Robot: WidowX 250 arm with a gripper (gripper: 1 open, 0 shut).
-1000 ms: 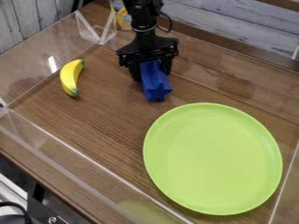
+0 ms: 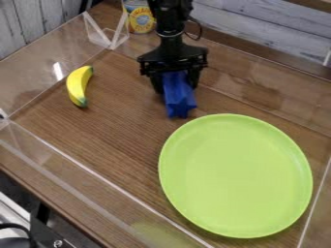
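Observation:
The black robot gripper (image 2: 173, 68) is at the upper middle of the camera view, low over the wooden table, directly on a dark blue object (image 2: 179, 95). The blue object lies beneath and in front of the fingers, its upper part hidden by the gripper. Whether the fingers are shut on it I cannot tell. A yellow banana (image 2: 77, 87) lies to the left, and a large light green plate (image 2: 235, 174) fills the lower right.
A can (image 2: 139, 17) stands at the back, left of the arm. Clear plastic walls edge the left and front of the wooden table (image 2: 116, 145). The table's middle left and right back are clear.
The gripper and blue object have shifted very slightly to the right over the last second. The banana and plate are unmoved.

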